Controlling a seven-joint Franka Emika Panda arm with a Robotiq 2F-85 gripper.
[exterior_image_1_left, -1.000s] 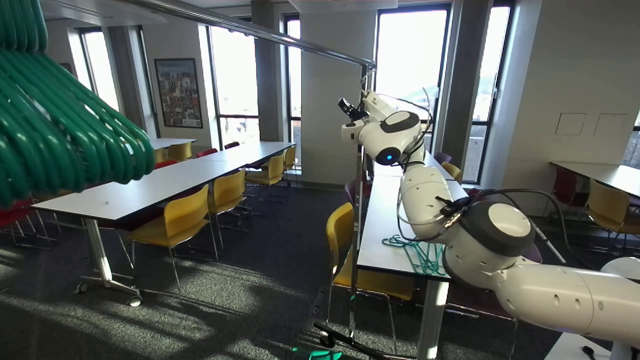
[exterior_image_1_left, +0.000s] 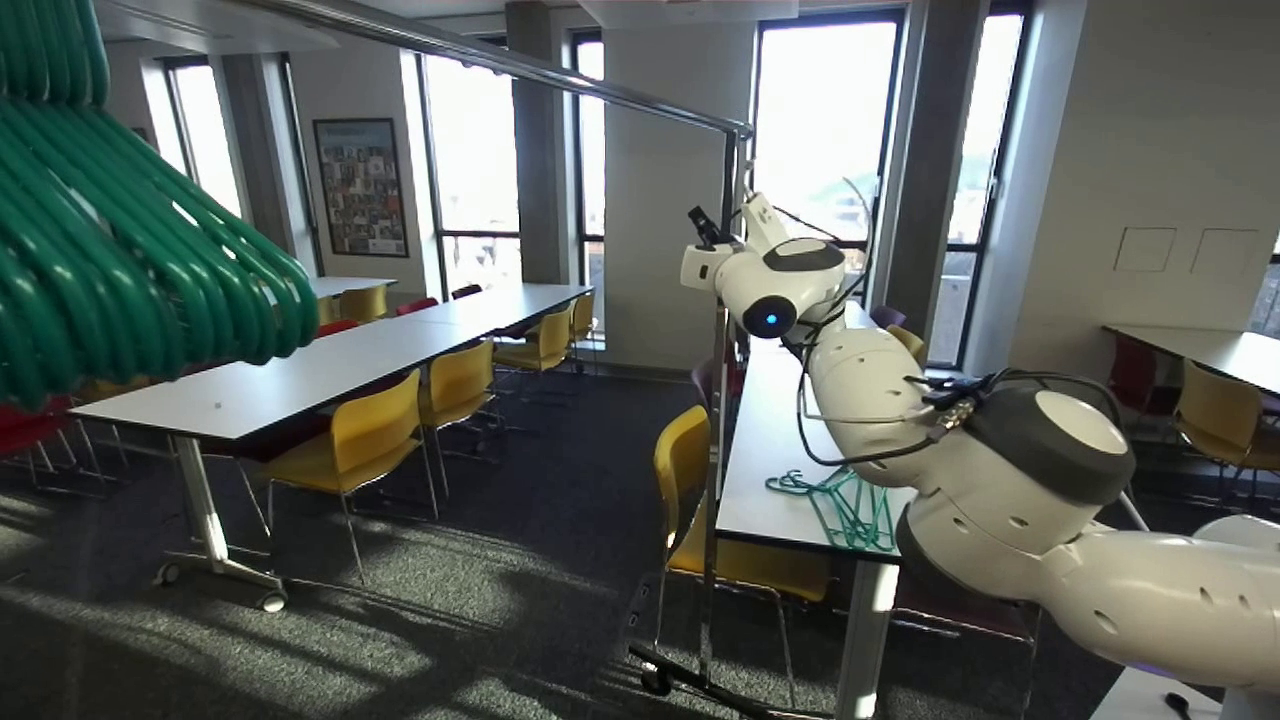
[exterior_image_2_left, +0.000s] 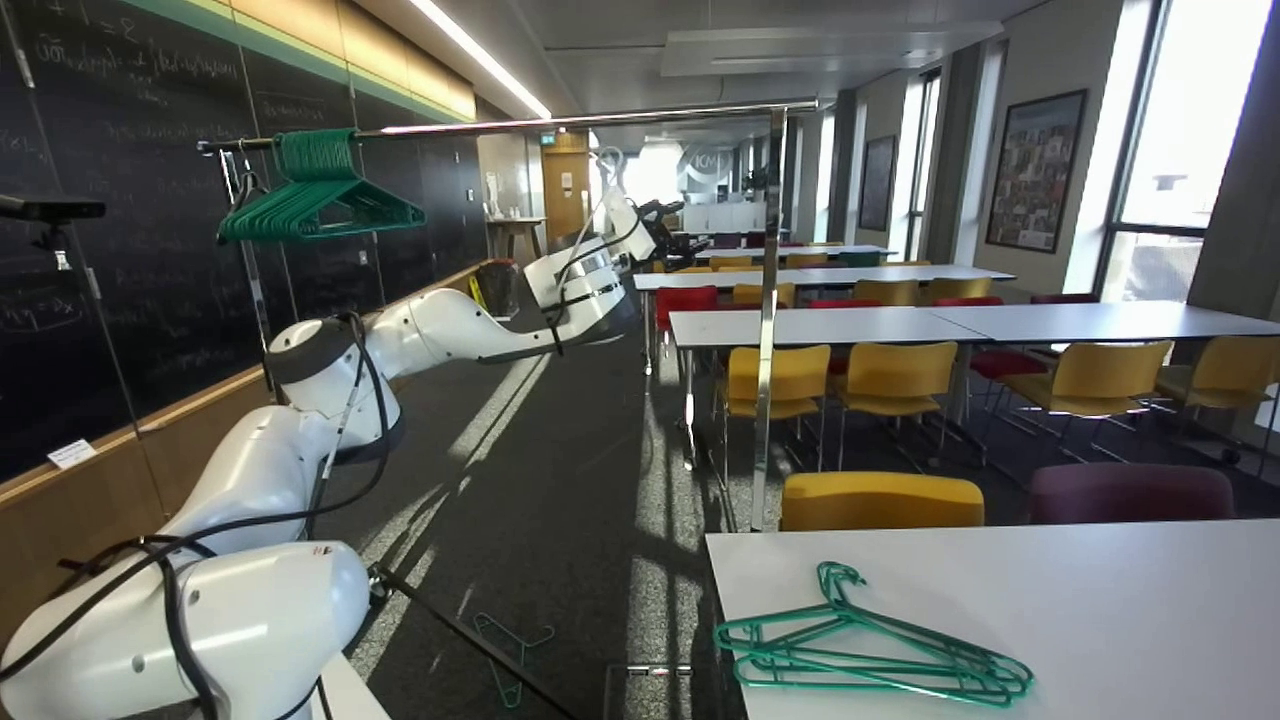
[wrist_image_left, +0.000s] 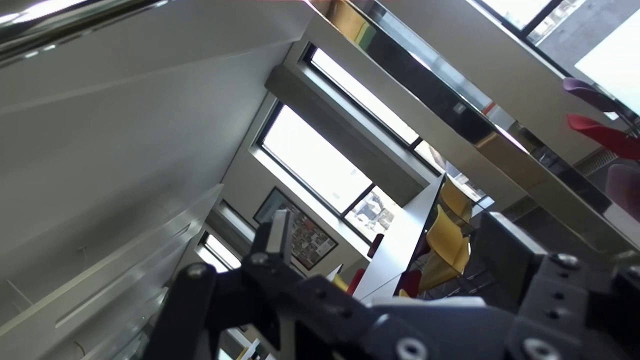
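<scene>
My gripper is open in the wrist view, its two dark fingers (wrist_image_left: 510, 252) wide apart with only the room showing between them. In exterior view 2 the gripper (exterior_image_2_left: 667, 228) is held high, below the level of the metal rail (exterior_image_2_left: 576, 121). A bunch of green hangers (exterior_image_2_left: 314, 198) hangs at the left end of this rail. Several more green hangers (exterior_image_2_left: 876, 648) lie in a pile on the near white table (exterior_image_2_left: 1152, 612). One green hanger (exterior_image_2_left: 516, 658) is down on the dark floor.
The rack's upright post (exterior_image_2_left: 765, 324) stands close to the gripper side of the arm. A yellow chair (exterior_image_1_left: 681, 462) is beside the table with the hanger pile. More tables (exterior_image_1_left: 396, 348) and chairs fill the room behind. A blackboard (exterior_image_2_left: 108, 240) lines the left wall.
The arm's elbow has shifted right and its wrist has turned slightly. A green hanger piece seen low by the rack's foot a second ago no longer shows in exterior view 1.
</scene>
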